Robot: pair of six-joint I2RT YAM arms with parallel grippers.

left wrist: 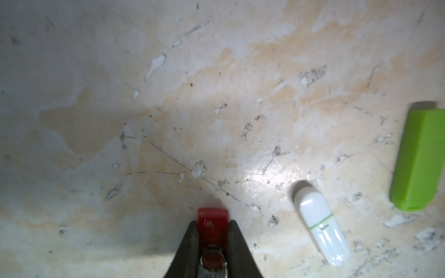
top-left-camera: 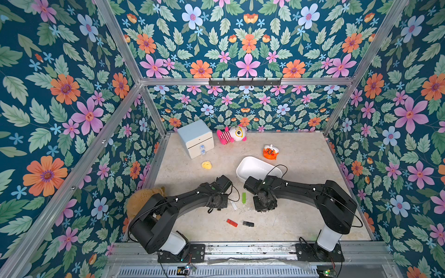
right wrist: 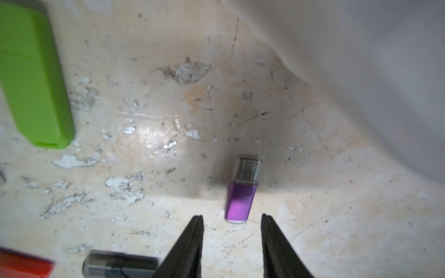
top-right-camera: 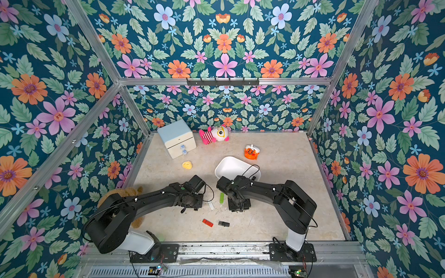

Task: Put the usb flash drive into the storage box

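Observation:
In the left wrist view my left gripper is shut on a dark red flash drive (left wrist: 212,217), close to the tabletop. My right gripper is open, its fingertips just short of a purple flash drive (right wrist: 241,201) with a clear cap that lies on the table. A white drive (left wrist: 322,227) and a green drive (left wrist: 417,162) lie to the right of the left gripper. Toward the front lie a red drive (top-left-camera: 231,222) and a black drive (top-left-camera: 248,223). Behind the right gripper stands the white storage box (top-left-camera: 245,169), partly covered by the right arm.
A blue-and-cream drawer box (top-left-camera: 197,139) stands at the back left, beside a pink striped plush (top-left-camera: 230,134). A yellow toy (top-left-camera: 206,165), an orange tiger toy (top-left-camera: 270,152) and a brown plush (top-left-camera: 143,201) also sit around. Bare table shows at the right rear.

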